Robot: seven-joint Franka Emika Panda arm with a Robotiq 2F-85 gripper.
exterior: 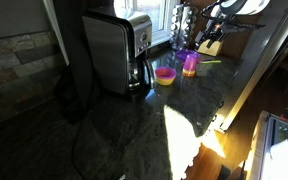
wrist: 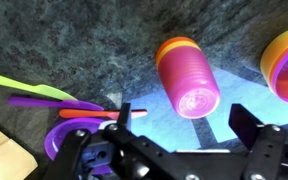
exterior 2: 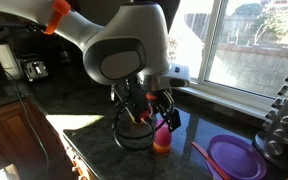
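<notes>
A pink cup with an orange end [wrist: 187, 80] stands out on the dark counter in the wrist view, slightly above the space between my fingers. My gripper is open, and nothing is between its fingers. In exterior view 1 the same pink cup [exterior: 190, 64] is near the window end of the counter, with my gripper up and to its right. From exterior view 2, the pink cup [exterior 2: 163, 138] appears just past my gripper's fingers, which partly overlap it.
Nested colourful bowls [exterior: 165, 75] sit beside the coffee maker [exterior: 121, 50]. A purple plate [exterior 2: 236, 157] holds a red utensil. Green [wrist: 24, 84] and orange utensils [wrist: 96, 114] lie left in the wrist view. Spice jars stand by the window. The near counter is clear.
</notes>
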